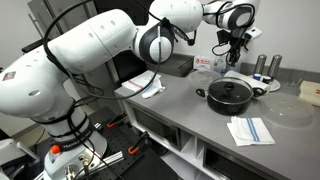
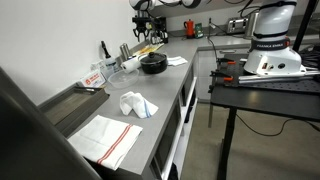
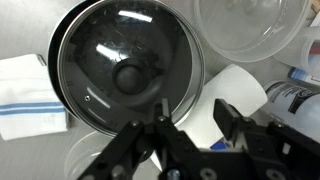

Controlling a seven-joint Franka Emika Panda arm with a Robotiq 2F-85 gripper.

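My gripper point(image 1: 236, 50) hangs in the air above the back of the counter, over the far side of a black pot point(image 1: 229, 98). In the wrist view the gripper is open, and nothing shows held between its fingers. A glass lid point(image 3: 104, 48) with a dark round knob point(image 3: 130, 77) covers the pot. The exterior view from the other side shows the same pot point(image 2: 153, 64) on the counter, with the gripper point(image 2: 147, 30) higher up and apart from it.
Clear bowls point(image 3: 242, 25) flank the pot; another point(image 1: 290, 112) lies at the right. A white towel with a blue stripe point(image 1: 250, 130) lies in front. Canisters point(image 1: 275, 66) and a bottle point(image 3: 297, 104) crowd the back. A crumpled white cloth lies on the counter point(image 1: 195, 115) left of the towel.
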